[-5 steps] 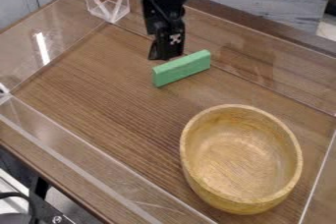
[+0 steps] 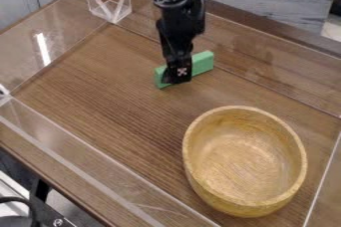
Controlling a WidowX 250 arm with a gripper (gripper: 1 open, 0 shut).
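Note:
My dark gripper (image 2: 177,64) reaches down from the top of the camera view onto a small green block (image 2: 200,64) on the wooden table, its fingers at the block's left part. The fingers are open, by what little shows of them; the dark fingers partly hide the block.
A yellow bowl (image 2: 244,159) sits at the lower right. A clear wire-like or plastic object (image 2: 110,4) stands at the upper left. The left and middle of the table (image 2: 94,112) are clear.
The gripper has moved down from above and behind the green block to right at it. The block looks unmoved.

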